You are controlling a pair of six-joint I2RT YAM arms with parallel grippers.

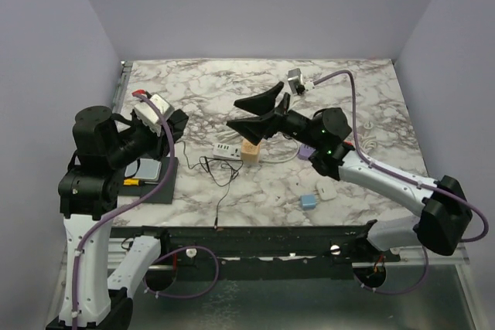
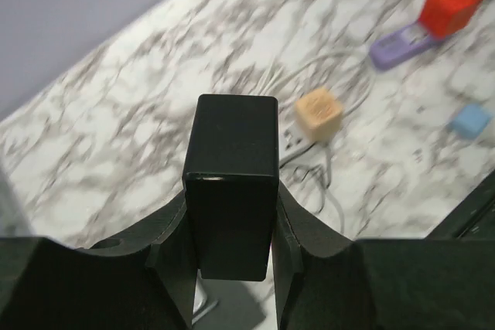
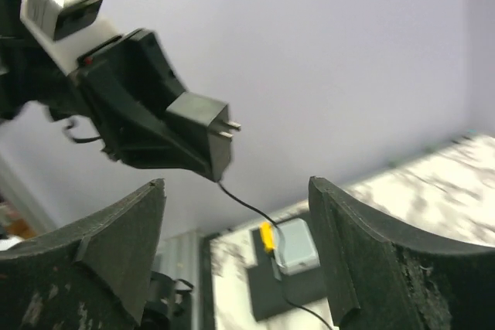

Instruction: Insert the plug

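Note:
My left gripper is shut on a black plug adapter; in the right wrist view the plug [image 3: 199, 121] shows two prongs, with a black cable hanging below it. My right gripper [image 1: 244, 113] is apart from it, fingers open and empty, pointing toward the left arm. On the table lie a white power strip [image 1: 226, 151] and a cube socket [image 1: 250, 152], with loose black cable in front of them.
A dark mat with a silver box [image 1: 147, 169] is at the left. A blue block [image 1: 308, 202], a purple strip [image 2: 394, 50] and white cables lie to the right. The back of the table is fairly clear.

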